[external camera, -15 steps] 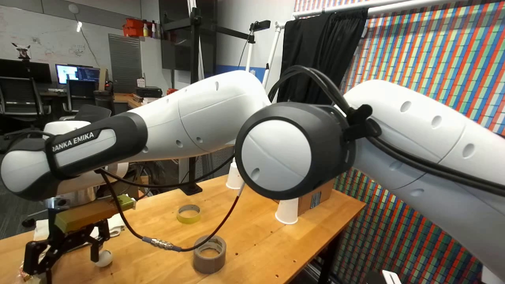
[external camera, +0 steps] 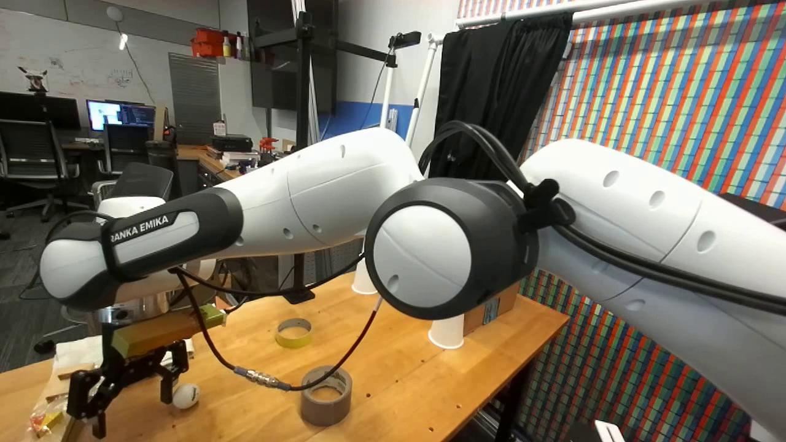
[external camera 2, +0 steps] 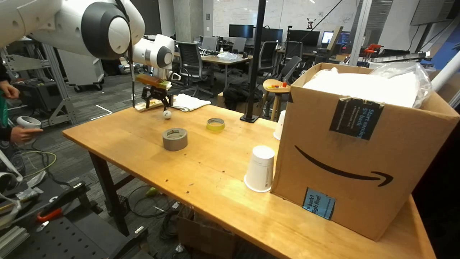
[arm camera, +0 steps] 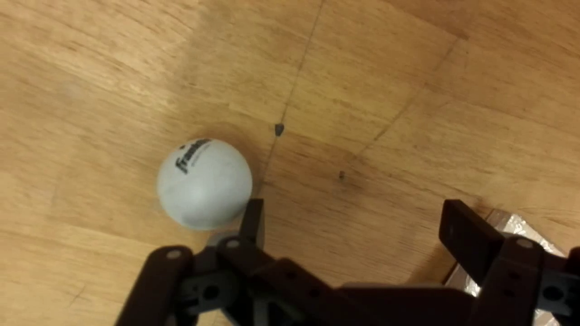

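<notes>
A white ball [arm camera: 205, 184] with dark lettering rests on the wooden table, outside the fingers, beside the left finger [arm camera: 253, 222] in the wrist view. Whether that finger touches it, I cannot tell. My gripper stands open over bare wood, with nothing between its fingers. In exterior view 1 the gripper [external camera: 126, 404] points down low at the left, and the ball [external camera: 185, 395] is just right of its right-hand finger. Exterior view 2 has the ball [external camera 2: 167, 114] on the tabletop just in front of the gripper [external camera 2: 157, 105].
A grey tape roll [external camera 2: 175, 139] and a yellow tape roll [external camera 2: 215, 125] lie on the table. White cups [external camera 2: 260, 169] and a large cardboard box [external camera 2: 362, 164] stand farther along. A white cloth [external camera 2: 189, 103] lies behind the gripper. A shiny-edged item [arm camera: 522, 228] sits by the right finger.
In exterior view 1 the gripper has shifted right, and the arm's elbow sits slightly lower. The ball has also moved right across the table. The tape rolls and cups have stayed put.
</notes>
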